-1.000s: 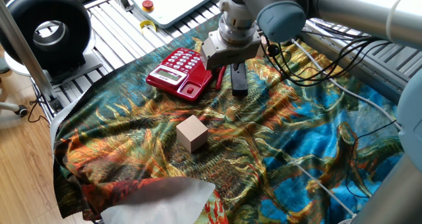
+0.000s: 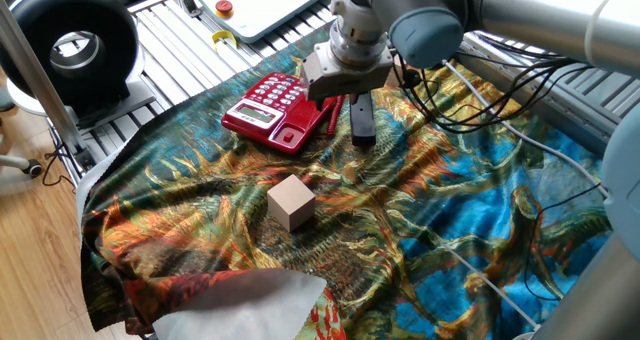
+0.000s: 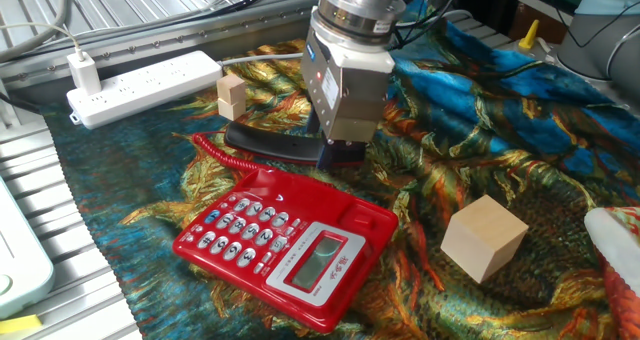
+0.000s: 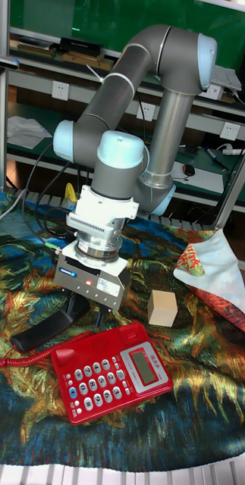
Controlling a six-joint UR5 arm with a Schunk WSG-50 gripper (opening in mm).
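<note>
A red desk phone (image 3: 290,245) rests on the patterned cloth, its keypad and display facing up. Beside it lies the black handset (image 3: 265,142), off its cradle and joined by a red coiled cord (image 3: 215,152). My gripper (image 3: 319,142) points down over one end of the handset, close to the phone's edge. Its dark fingers (image 4: 98,318) stand apart, one on each side of the handset, which still lies low on the cloth. Whether the pads touch the handset does not show. In exterior view 1 the gripper body (image 2: 347,72) partly covers the handset (image 2: 362,120).
A wooden cube (image 3: 484,238) stands apart from the phone on the cloth. Small wooden blocks (image 3: 231,97) and a white power strip (image 3: 145,88) lie behind the handset. Cables (image 2: 480,90) hang near the arm. A folded cloth corner (image 2: 240,305) is at the front edge.
My gripper has come down slightly toward the handset over the last second. The phone, the handset and the cube have not visibly moved.
</note>
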